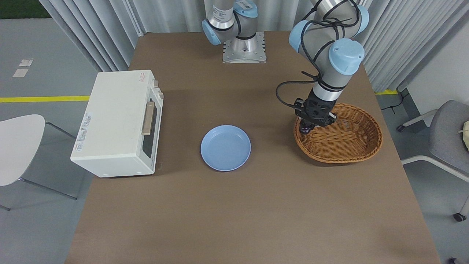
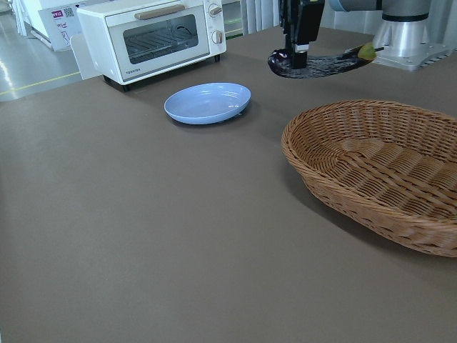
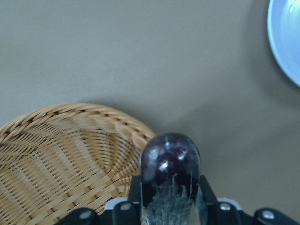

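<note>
My gripper [image 1: 310,123] is shut on a glossy dark purple eggplant [image 2: 328,66], held raised near the edge of the wicker basket [image 1: 338,145]. In the left view the eggplant lies crosswise with its yellow-green stem end to the right. In the wrist view its rounded end [image 3: 169,159] sits between my fingers, beside the basket [image 3: 61,173], which looks empty where visible. A pale blue plate [image 1: 225,147] lies on the table to the left of the basket, partly seen in the wrist view [image 3: 286,33].
A white toaster oven [image 1: 114,123] stands at the table's left, its door facing the plate. My own arm's base [image 1: 244,52] is at the back edge. The front of the table [image 1: 246,220] is clear.
</note>
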